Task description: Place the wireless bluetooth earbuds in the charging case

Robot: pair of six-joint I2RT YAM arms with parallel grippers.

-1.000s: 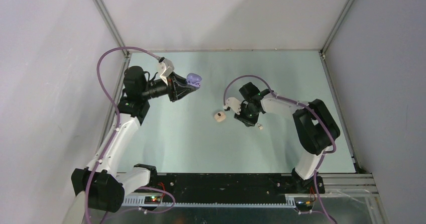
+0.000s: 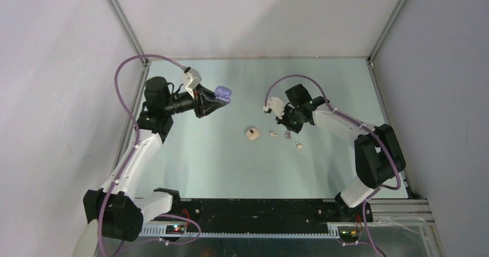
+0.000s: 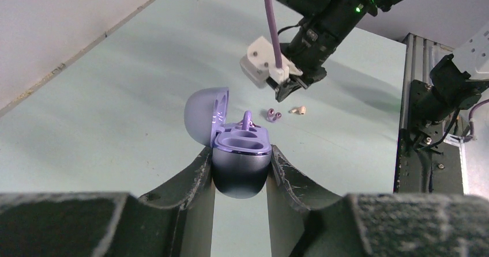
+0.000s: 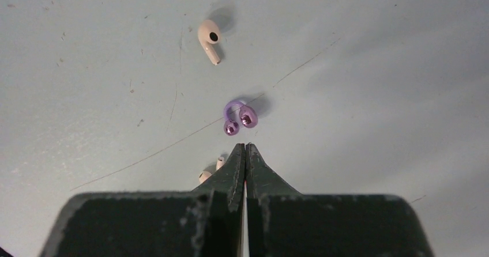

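Observation:
My left gripper [image 2: 210, 102] holds the open lavender charging case [image 3: 240, 159] up over the left of the table; the case has its lid raised and a purple piece stands in it. My right gripper is shut, nothing visible between its fingertips, above the loose earbuds. Below it lies a purple U-shaped earbud [image 4: 248, 116], with a beige earbud [image 4: 209, 35] beyond it and another beige earbud [image 4: 204, 176] partly hidden behind the fingers.
A small beige case [image 2: 252, 133] lies in the middle of the table [image 2: 230, 165]. The front edge and back of the table are clear. Walls stand on the left, back and right.
My right gripper has moved up the top view and to the right, uncovering the small earbuds on the table. The left gripper with the case is nearly still.

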